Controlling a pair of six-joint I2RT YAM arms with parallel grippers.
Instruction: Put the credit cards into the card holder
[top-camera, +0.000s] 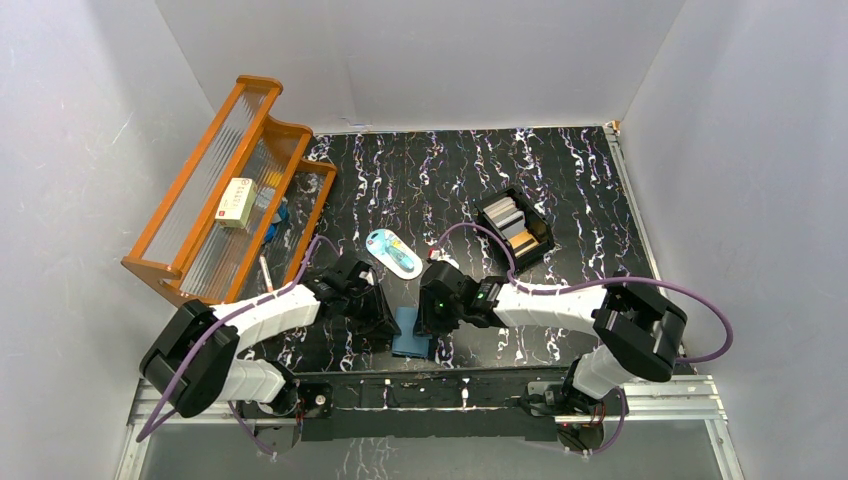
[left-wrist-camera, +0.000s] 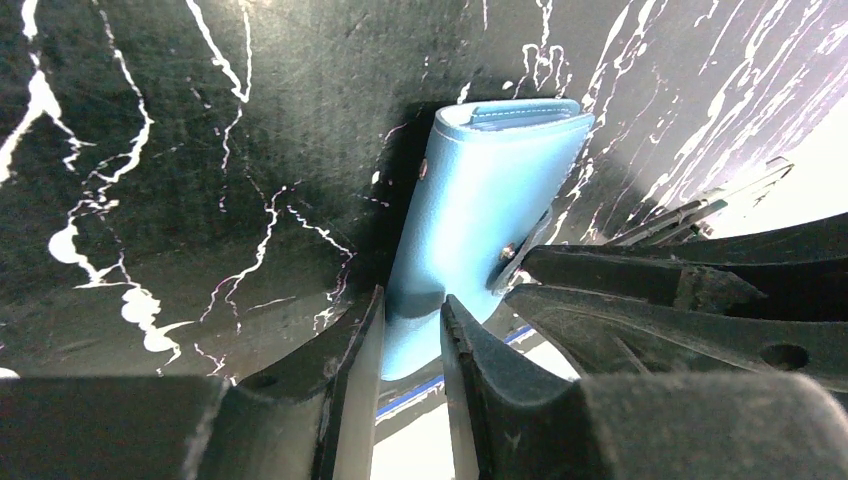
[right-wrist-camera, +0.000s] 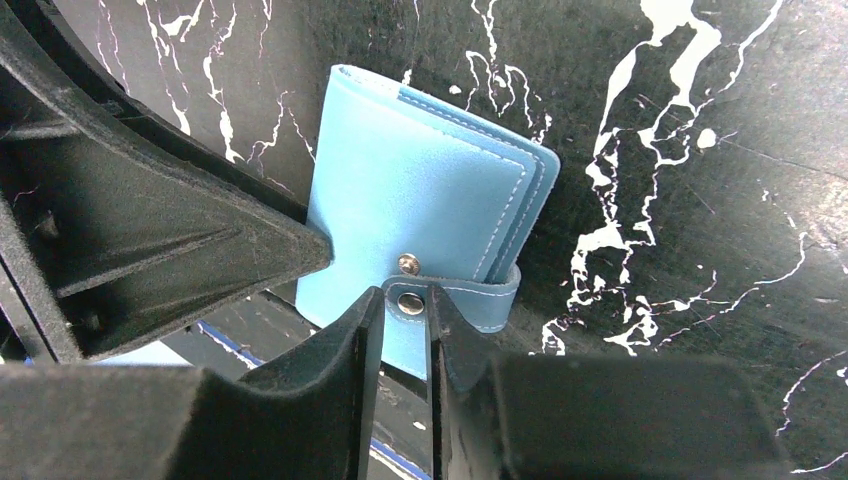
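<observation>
The light blue folded card holder (top-camera: 409, 335) lies on the marble table between my two grippers, with a snap strap (right-wrist-camera: 465, 300) and metal studs. My left gripper is shut on the holder's near edge at its left side. My right gripper is at the strap, its fingertips close together over the snap; whether they grip it is hard to tell.
A black box (top-camera: 514, 228) with card-like items stands at the back right. A blister pack (top-camera: 393, 253) lies behind the holder. A wooden shelf unit (top-camera: 180, 262) with a small carton occupies the left. The back middle table is clear.
</observation>
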